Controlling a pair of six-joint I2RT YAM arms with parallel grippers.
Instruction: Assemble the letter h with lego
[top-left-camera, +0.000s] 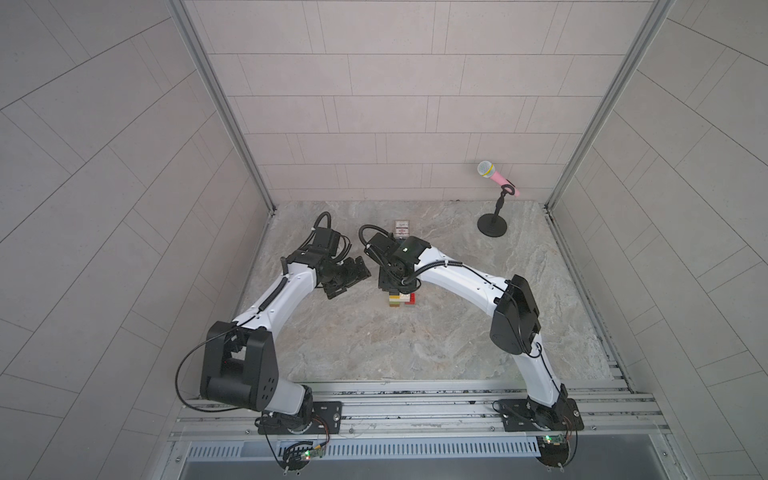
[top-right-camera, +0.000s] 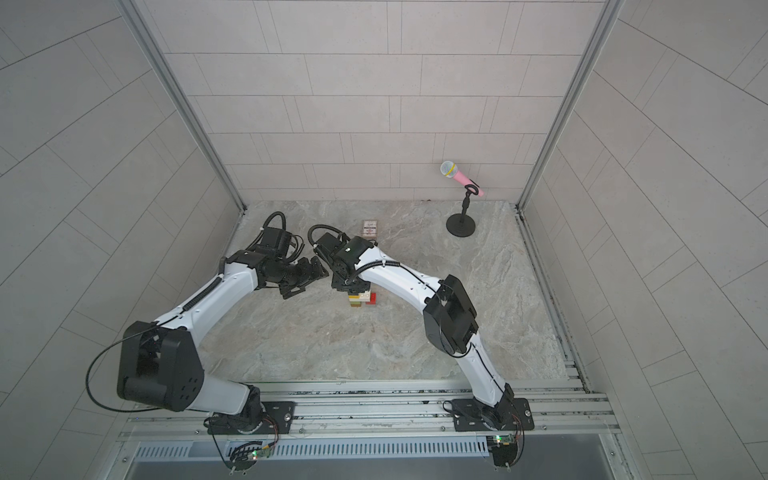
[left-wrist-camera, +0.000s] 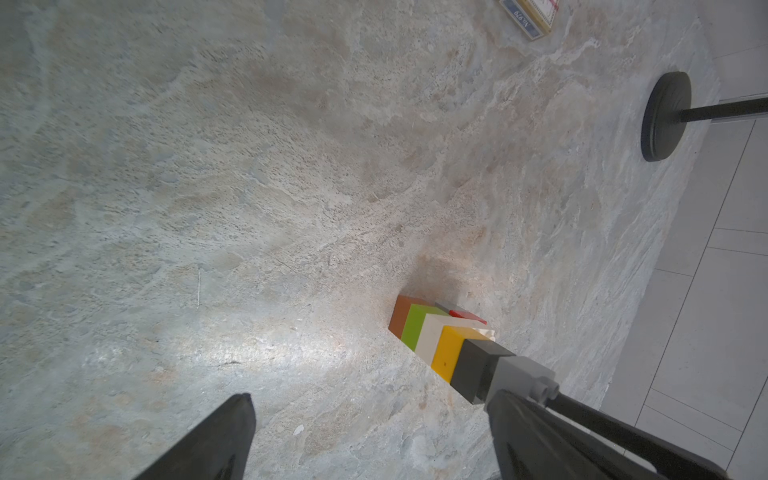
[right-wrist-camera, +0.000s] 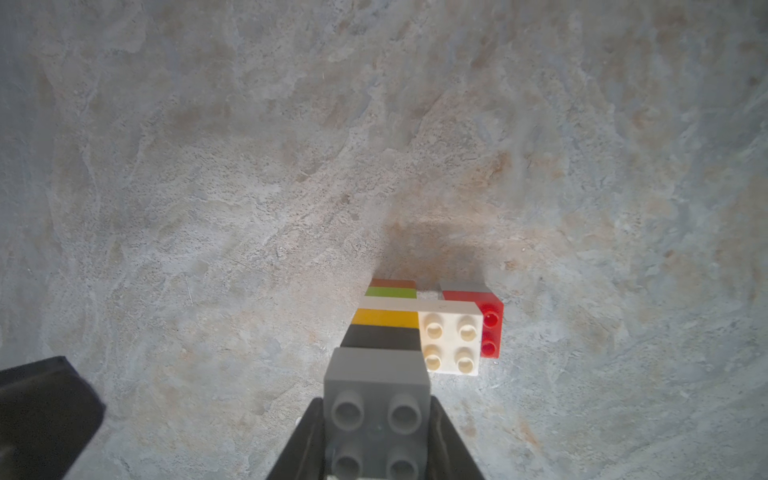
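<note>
A joined lego piece has a tall column of brown, green, white, yellow, black and grey bricks, with the grey brick on top. From the column the white brick reaches sideways over a red brick, under which some grey shows. My right gripper is shut on the grey top brick, a finger on each side. Whether the piece touches the table I cannot tell. To the left, my left gripper stands open and empty; in its wrist view the yellow brick and the column lean toward its right finger.
A small printed box lies at the back of the table. Back right, a pink microphone sits on a black stand. Both front and left parts of the stone tabletop are bare.
</note>
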